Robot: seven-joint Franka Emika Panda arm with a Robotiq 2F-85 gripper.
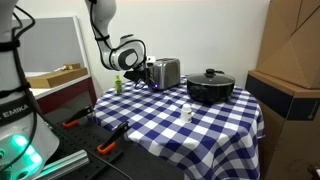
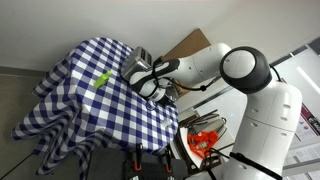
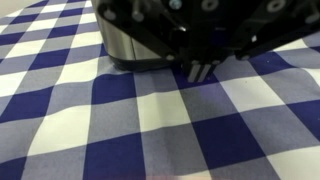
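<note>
My gripper is shut, and nothing shows between its fingertips. It hangs low over the blue-and-white checkered cloth (image 3: 165, 140), close beside the silver toaster (image 3: 118, 45), whose dark base shows at the upper left of the wrist view. Seen from exterior view 1, the toaster (image 1: 168, 70) stands toward the back of the table, just right of the arm's end. Whether the gripper touches the toaster or the cloth, I cannot tell. In exterior view 2 the arm largely covers that area.
A black lidded pot (image 1: 210, 88) stands right of the toaster. Nearer the front is a small white bottle. A green bottle-like object (image 1: 118, 84) stands at the left; the same green object (image 2: 103, 79) shows from above. The cloth's middle is clear.
</note>
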